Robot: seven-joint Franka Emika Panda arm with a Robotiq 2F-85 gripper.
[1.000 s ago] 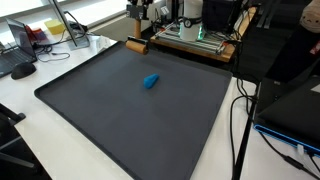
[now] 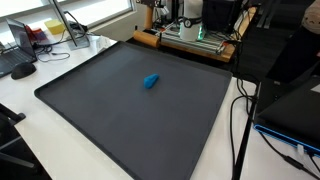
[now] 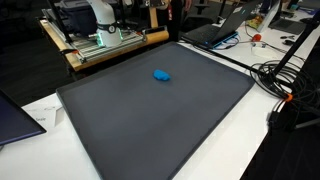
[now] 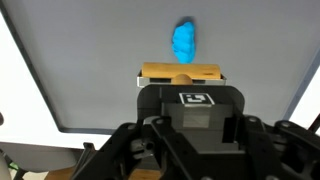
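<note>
In the wrist view my gripper is shut on a tan wooden piece [image 4: 160, 71], long and narrow, lying crosswise past the fingers. A small brown knob shows at its middle; the rest is hidden by the gripper. In exterior view 1 the wooden piece [image 2: 147, 39] appears at the top, by the board's far edge. A crumpled blue thing [image 4: 184, 43], cloth-like, lies ahead of the gripper and apart from it. That same blue thing [image 3: 161, 75] rests on the dark grey board [image 3: 150, 120].
A laptop [image 2: 14, 50] and a mouse [image 2: 23, 70] stand at the left of exterior view 1. Black cables [image 2: 240, 105] run along the board's right side. Most of the board is clear.
Over the last second, the wooden piece and my gripper have moved up and a little right in exterior view 1. Little differs from a second ago. The blue thing has stayed put.
</note>
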